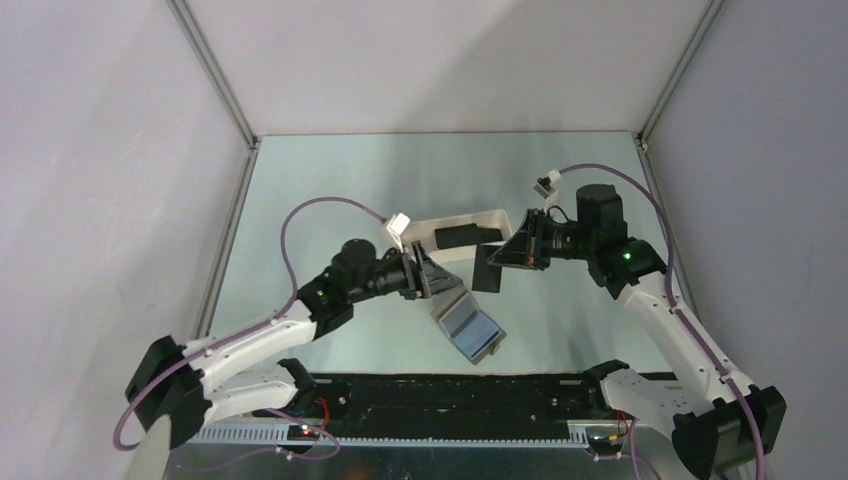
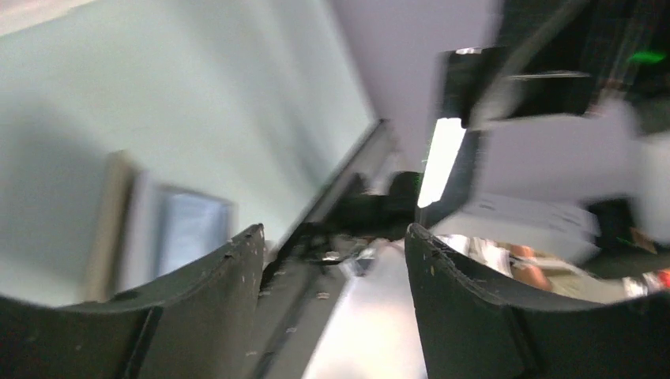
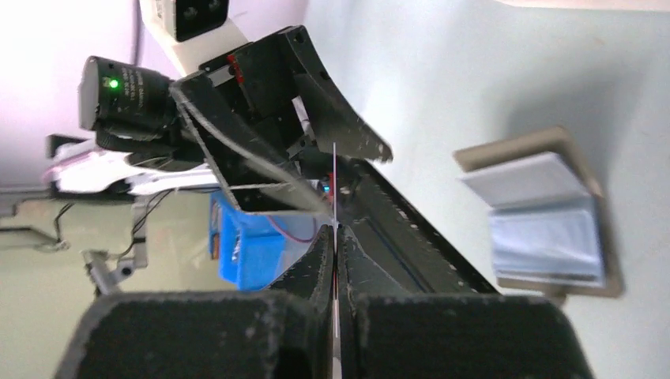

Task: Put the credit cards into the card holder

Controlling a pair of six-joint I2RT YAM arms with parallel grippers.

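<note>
A dark card [image 1: 486,275] hangs above the table, held at its right edge by my right gripper [image 1: 494,262]. In the right wrist view the card [image 3: 335,185] appears edge-on, a thin line rising from between the closed fingers. My left gripper [image 1: 457,284] is partly open and apart from the card; the left wrist view shows an empty gap between its fingertips. Below both grippers, the card holder [image 1: 470,326] lies unfolded on the table, its bluish inside facing up. It is blurred in the left wrist view.
Behind the grippers stands a pale tray [image 1: 490,219] with dark cards [image 1: 466,236] lying in it. The table [image 1: 560,320] is bare on both sides of the holder. A dark strip [image 1: 450,405] runs along the front edge.
</note>
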